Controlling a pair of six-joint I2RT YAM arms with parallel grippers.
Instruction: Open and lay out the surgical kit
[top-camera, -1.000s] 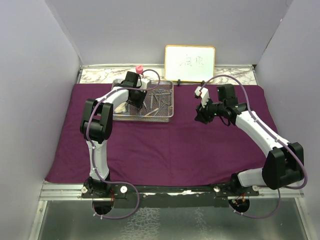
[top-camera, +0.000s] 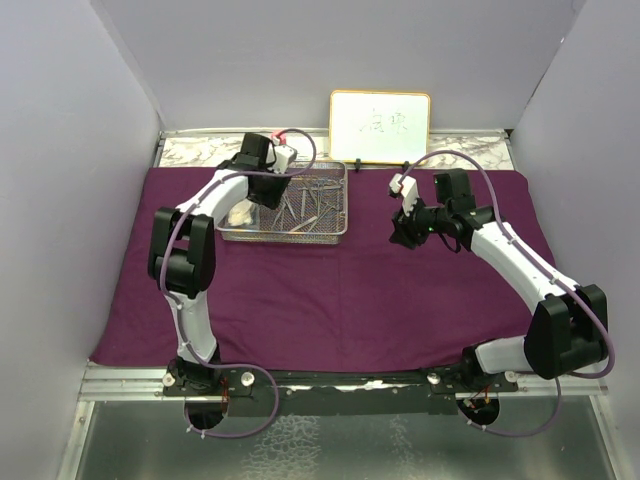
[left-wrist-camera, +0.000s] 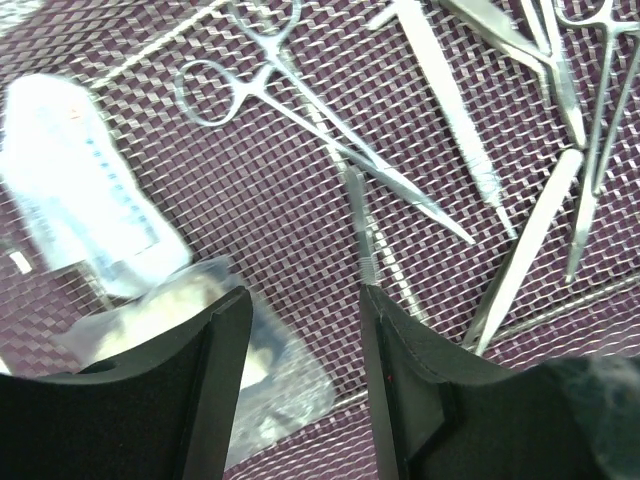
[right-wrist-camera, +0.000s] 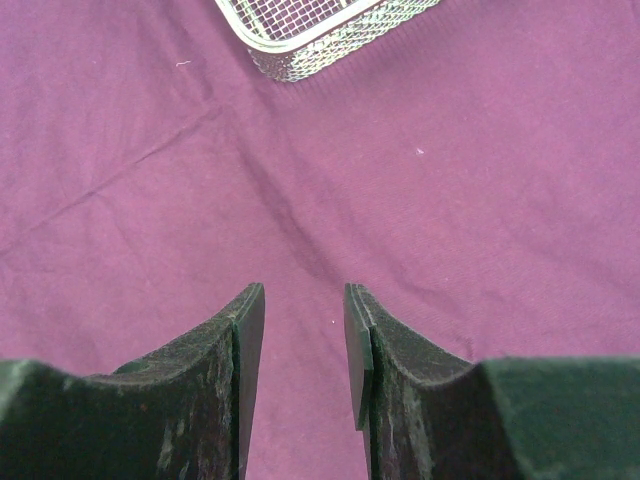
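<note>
A mesh instrument tray (top-camera: 330, 236) sits at the upper left of the purple cloth. My left gripper hangs open over it, nothing between its fingers. Beneath it in the left wrist view lie scissors (left-wrist-camera: 371, 160), a scalpel handle (left-wrist-camera: 360, 220), tweezers (left-wrist-camera: 522, 250), more steel instruments, a white packet (left-wrist-camera: 85, 180) and a clear bag (left-wrist-camera: 275, 400) of pale material. My right gripper is over bare cloth right of the tray, its fingers apart and empty; the tray's corner (right-wrist-camera: 285, 45) shows at the top of the right wrist view.
A whiteboard (top-camera: 379, 125) stands at the back on the marble strip, with a pink object (top-camera: 279, 137) left of it behind the tray. The purple cloth (top-camera: 400, 310) is clear in front of the tray and to its right. Grey walls enclose both sides.
The left arm has shifted slightly toward the left and up from its position over the tray. The right arm looks unchanged.
</note>
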